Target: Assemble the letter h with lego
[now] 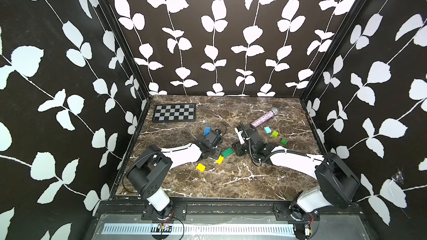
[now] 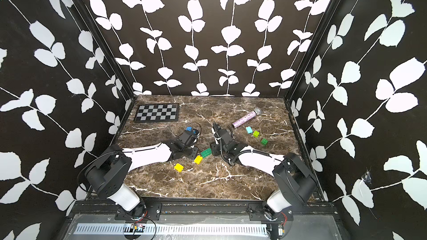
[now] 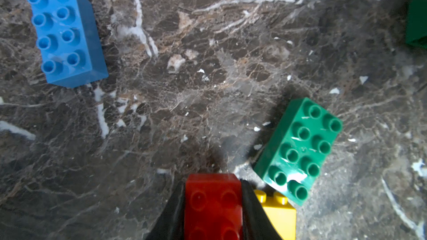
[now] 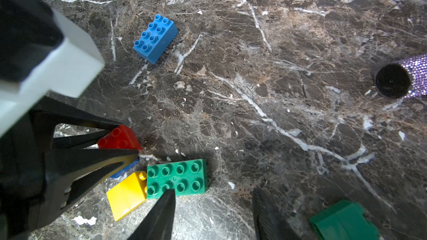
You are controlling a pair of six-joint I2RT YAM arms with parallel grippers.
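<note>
My left gripper is shut on a red brick (image 3: 213, 195), held above the table beside a green brick (image 3: 299, 151) and a yellow brick (image 3: 280, 217). A blue brick shows behind the red one in the right wrist view (image 4: 124, 169). Another blue brick (image 4: 153, 40) lies farther back. My right gripper stands part open just right of the green brick, nothing seen between its fingers. A darker green piece (image 4: 342, 222) lies to its right. A second yellow brick (image 1: 200, 167) lies toward the front.
A checkered board (image 1: 174, 112) is at the back left. A sparkly microphone (image 1: 263, 118) lies back right, with light blue (image 1: 267, 129), lime (image 1: 274, 133) and small green (image 1: 283, 141) bricks near it. The front of the table is mostly clear.
</note>
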